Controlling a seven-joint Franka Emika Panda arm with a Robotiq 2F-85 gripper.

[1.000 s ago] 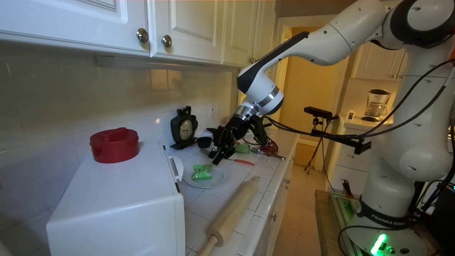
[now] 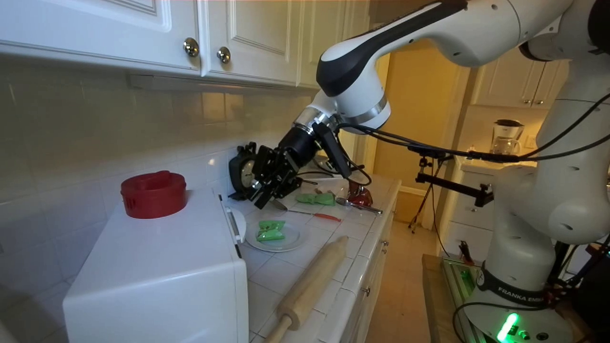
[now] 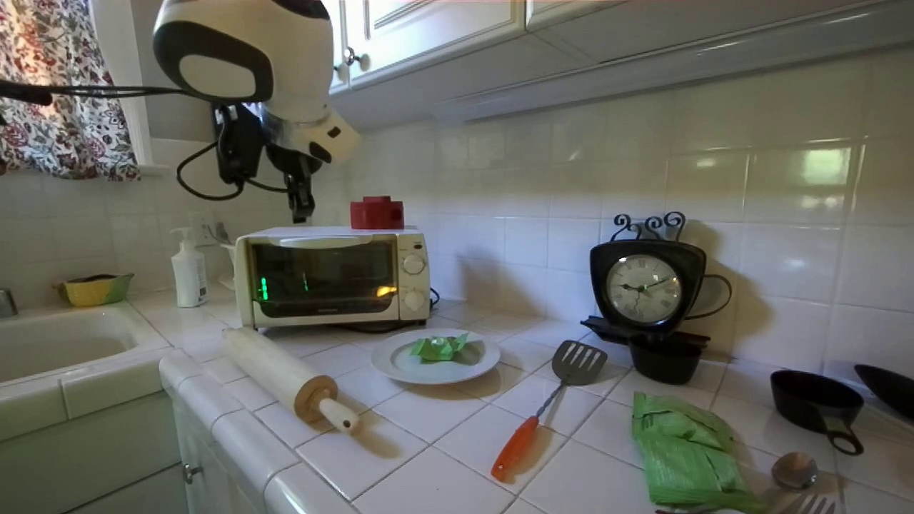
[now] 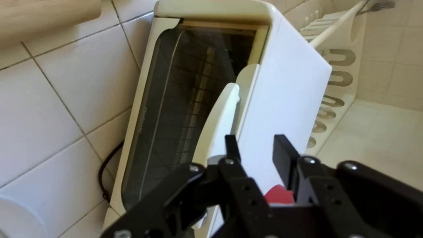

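Observation:
My gripper [image 2: 259, 196] hangs above the counter near the front of the white toaster oven [image 2: 166, 257], beyond the plate. In the wrist view a gap separates the two fingers of the gripper, and nothing is held there. The oven's pale door handle [image 4: 218, 121] appears just past the left finger; whether they touch cannot be told. The oven's glass door [image 3: 325, 274] is closed. A red container [image 2: 153, 194] sits on top of the oven. Green wrapped packets [image 2: 270, 229] lie on a white plate [image 2: 292, 237].
On the counter lie a wooden rolling pin [image 3: 278, 370], a slotted spatula [image 3: 548, 402] and a larger green packet [image 3: 685, 445]. A black clock [image 3: 647, 287] stands against the wall. Behind the oven is a white rack [image 4: 341, 79]. Cabinets [image 2: 246, 34] hang overhead.
My arm has moved left and slightly up in exterior view 1, bringing the gripper closer to the oven and in front of the clock. Objects on the counter have not moved.

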